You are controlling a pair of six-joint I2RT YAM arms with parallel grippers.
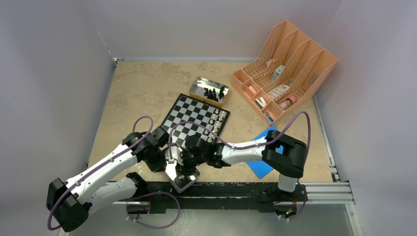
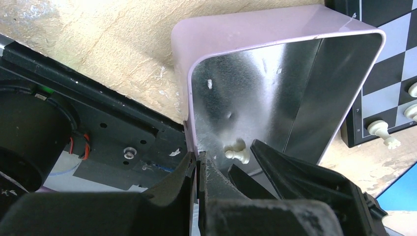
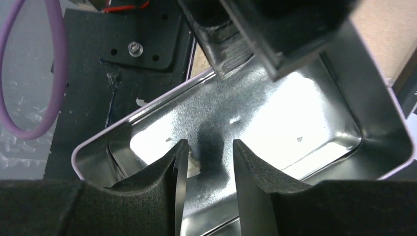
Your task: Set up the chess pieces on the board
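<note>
The chessboard [image 1: 184,113] holds white pieces along its right side; a white pawn [image 2: 382,130] shows at its edge in the left wrist view. Below it a metal tray [image 2: 275,88] with a pinkish rim has a white piece [image 2: 237,153] lying in it. My left gripper is shut at the tray's rim; whether it grips the rim is unclear. My right gripper stands open low in the tray, the piece partly hidden behind its left finger.
A tin of black pieces [image 1: 209,84] sits behind the board. An orange organiser [image 1: 290,54] fills the back right. A blue mat [image 1: 260,164] lies at the right front. The left back table is clear.
</note>
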